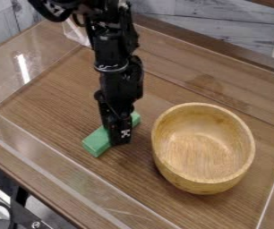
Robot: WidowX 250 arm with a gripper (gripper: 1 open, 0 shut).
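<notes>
A green block [98, 141] lies on the wooden table, left of a yellow bowl [203, 147]. My black gripper [115, 132] is lowered over the block's upper right part, hiding some of it. Whether the fingers touch or grip the block cannot be told.
The wooden table [38, 98] has free room to the left and behind the bowl. A white marbled surface runs along the back. A dark cable lies at the bottom left corner.
</notes>
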